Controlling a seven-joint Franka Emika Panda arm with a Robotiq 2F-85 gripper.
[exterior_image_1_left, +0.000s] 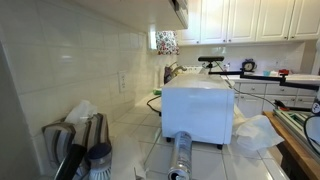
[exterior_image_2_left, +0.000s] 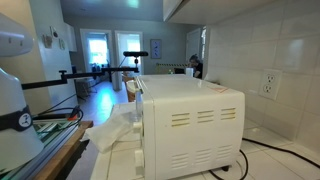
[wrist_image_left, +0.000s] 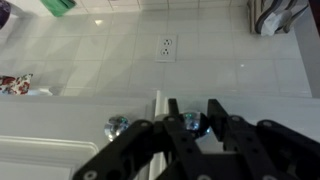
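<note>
My gripper is in the wrist view only, its dark fingers low in the picture at the face of a white wall cabinet. It is shut on a shiny round knob-like piece (wrist_image_left: 193, 123), which shows partly between the fingers. A second shiny knob (wrist_image_left: 115, 127) sits free to the left on the same face. The white appliance (exterior_image_1_left: 196, 112) stands on the counter; in exterior view 2 its vented side (exterior_image_2_left: 195, 135) faces the camera. Part of the white arm (exterior_image_2_left: 22, 125) shows at the left edge there, with its gripper out of sight.
A silver cylinder (exterior_image_1_left: 181, 157) lies beside the appliance. Crumpled white paper or plastic (exterior_image_1_left: 257, 134) is on its other side. A striped holder (exterior_image_1_left: 75, 140) and a brush (exterior_image_1_left: 100, 160) stand by the wall. A dark cable (exterior_image_2_left: 285, 150) runs along the counter.
</note>
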